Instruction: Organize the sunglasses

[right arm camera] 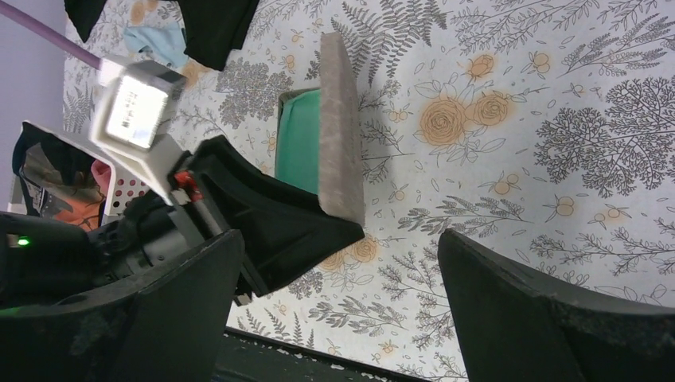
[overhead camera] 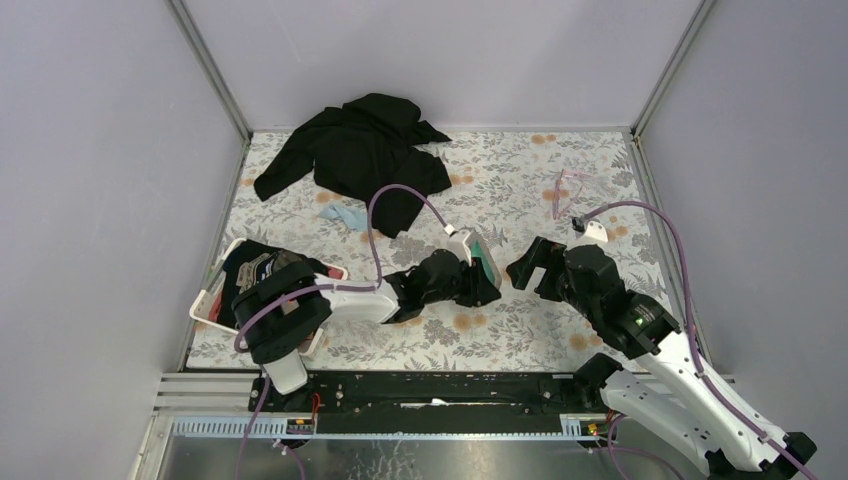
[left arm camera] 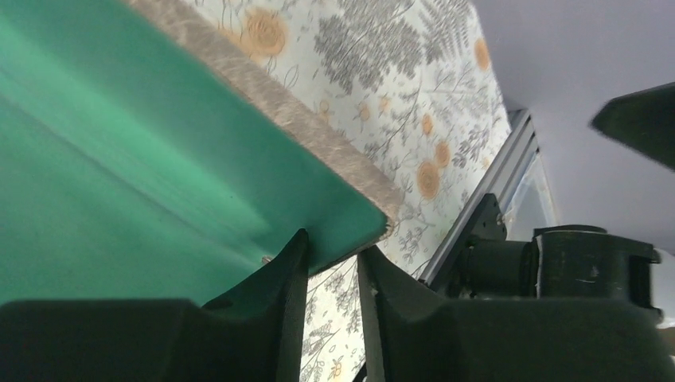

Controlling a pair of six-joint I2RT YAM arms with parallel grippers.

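In the middle of the table my left gripper (overhead camera: pixel 478 290) is at a small case with a beige outside and green lining (left arm camera: pixel 159 159); in the left wrist view its corner is at the fingertips, and whether they grip it is unclear. My right gripper (overhead camera: pixel 533 268) stands open to the right, above bare table, with nothing between its fingers. Pink-framed glasses, apparently (overhead camera: pixel 565 190), lie at the back right.
A white basket (overhead camera: pixel 206 300) of dark and red items sits at the left. A black garment (overhead camera: pixel 355 150) and a light blue cloth (overhead camera: pixel 342 214) lie at the back. The front right table is clear.
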